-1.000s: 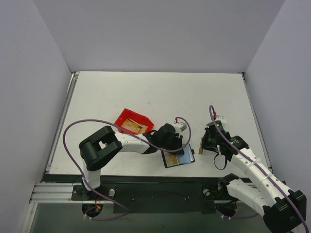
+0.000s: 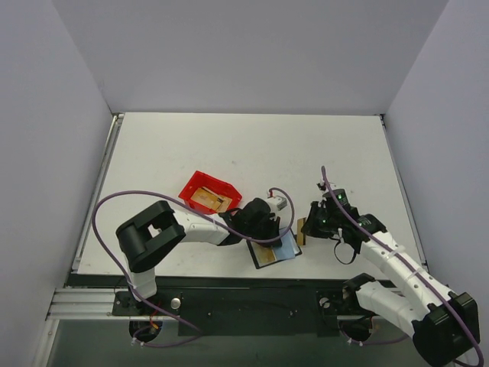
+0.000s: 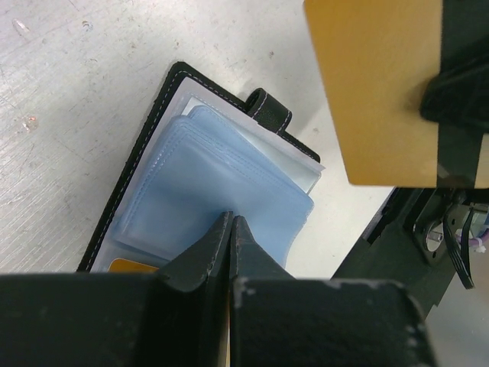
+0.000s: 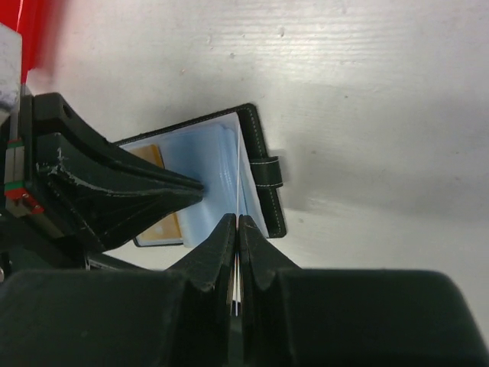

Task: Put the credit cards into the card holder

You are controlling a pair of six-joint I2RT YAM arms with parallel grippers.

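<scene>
The card holder lies open near the table's front edge, with a black cover and blue-tinted clear sleeves. My left gripper comes down on it from the left, its fingertips shut on a sleeve. Part of a gold card shows in the holder beside those fingers. Just right of the holder, my right gripper is shut on another gold credit card. That card stands upright above the sleeves' free edge; the right wrist view shows it edge-on as a thin line. Whether it touches a sleeve, I cannot tell.
A red box holding several gold cards sits behind the left arm. A closing strap sticks out from the holder's right side. The back and right of the white table are clear.
My right gripper has carried its card left, up to the holder. The left gripper and the holder have shifted slightly left. The red box has stayed put.
</scene>
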